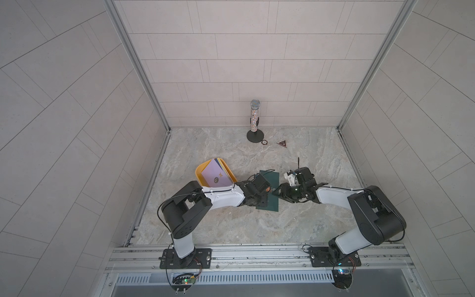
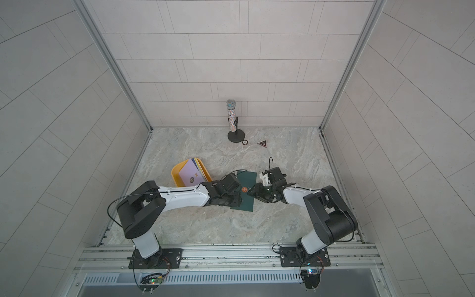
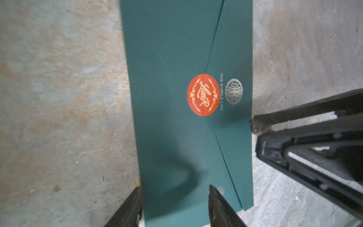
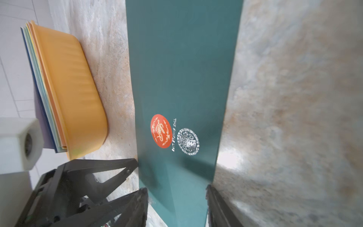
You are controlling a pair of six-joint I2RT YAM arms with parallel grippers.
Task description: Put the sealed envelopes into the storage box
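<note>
A dark green envelope with an orange round seal lies on the tabletop between the two arms. My left gripper is over its left part, fingers parted, with the envelope's surface showing beyond the gap. From the other side my right gripper reaches over the envelope's right edge, its fingers apart too. Neither visibly grips the envelope; whether the fingertips touch it I cannot tell. The yellow storage box stands left of the envelope, holding a lilac envelope and several others in different colours, leaning inside.
A microphone on a round black stand stands at the back, near a small round item and a dark triangular item. The two grippers are close together over the envelope. Bare tabletop lies in front and at the right.
</note>
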